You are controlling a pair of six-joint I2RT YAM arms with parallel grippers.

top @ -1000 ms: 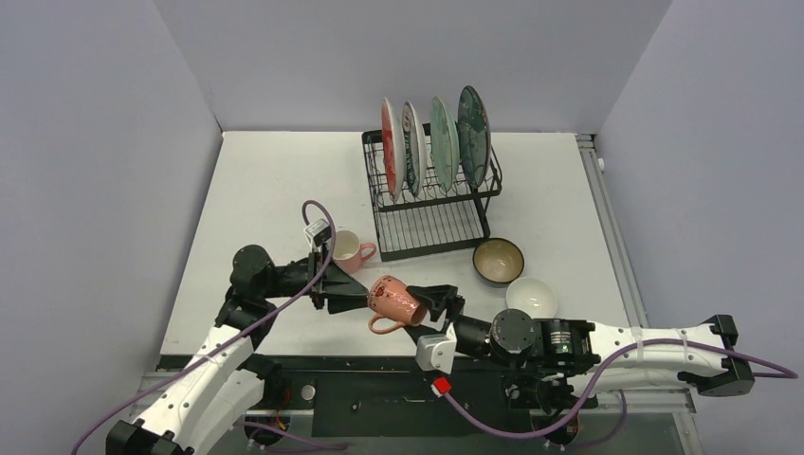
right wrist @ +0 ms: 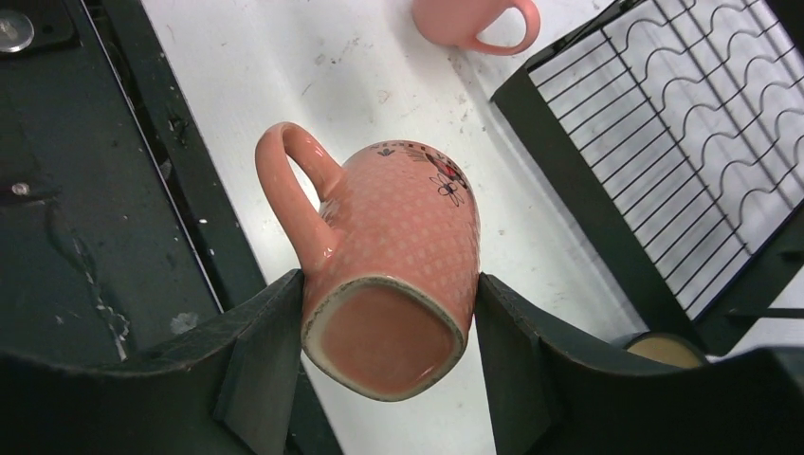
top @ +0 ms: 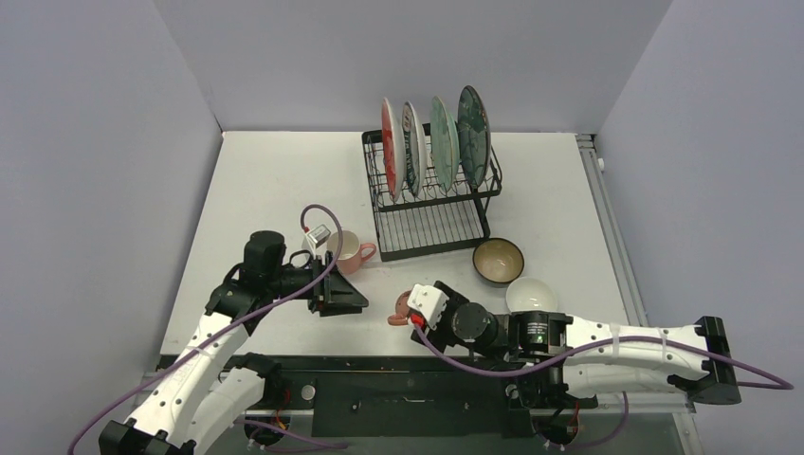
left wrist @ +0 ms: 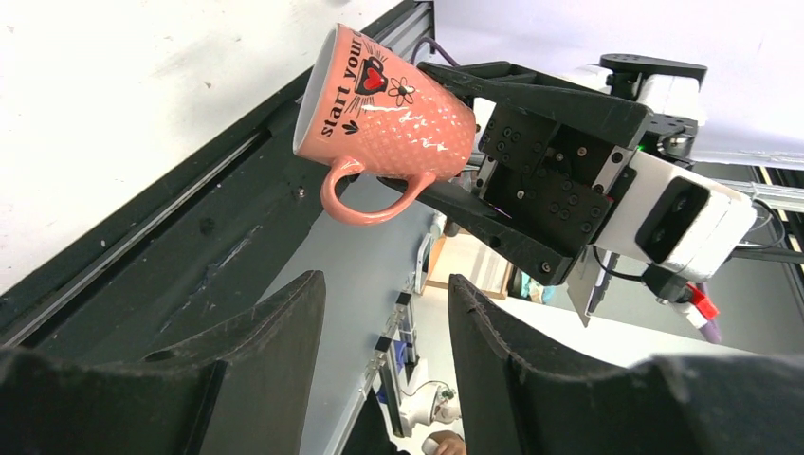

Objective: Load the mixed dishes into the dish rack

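A pink mug with a printed cat-and-flower pattern [left wrist: 393, 104] is clamped at its base end by my right gripper, which is shut on it above the front of the table. In the right wrist view its handle points up and left, and its bottom faces the camera. My left gripper [top: 353, 301] stands part open to the mug's left, its fingers [left wrist: 284, 341] apart with nothing between. A second pink mug [top: 349, 254] stands on the table just behind the left gripper. The black dish rack [top: 427, 227] stands at the back, its lower front tray empty.
Several plates [top: 443, 142] stand upright in the rack's rear part. To the right of the rack's front are a brown bowl [top: 498, 261] and a white bowl [top: 531, 296]. The table [top: 275, 180] is clear at the back left.
The right gripper has drawn the mug rightward, away from the left gripper, and turned it, so the top view now shows less of the mug. The left arm has shifted only slightly.
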